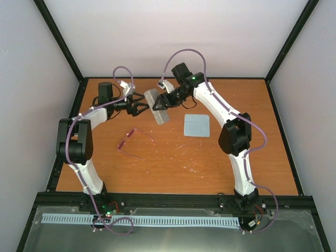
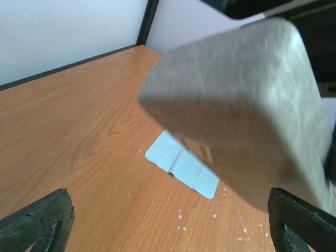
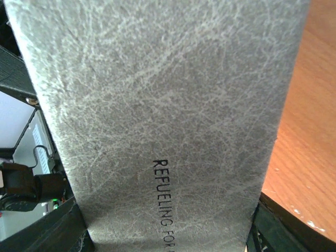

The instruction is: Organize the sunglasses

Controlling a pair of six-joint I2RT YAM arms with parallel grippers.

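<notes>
A grey glasses case (image 1: 156, 107) printed "REFUELING FOR" fills much of the right wrist view (image 3: 157, 94), held up between the fingertips of my right gripper, which is open around it. My left gripper (image 1: 140, 104) stands open just left of the case, whose end (image 2: 226, 110) looms in the left wrist view with nothing between the left fingers. Pink sunglasses (image 1: 126, 142) lie open on the wooden table below the left arm.
A light blue cloth (image 1: 196, 125) lies flat right of the middle of the table (image 1: 262, 173). The front of the table is clear apart from the sunglasses. Walls and a dark frame border the table.
</notes>
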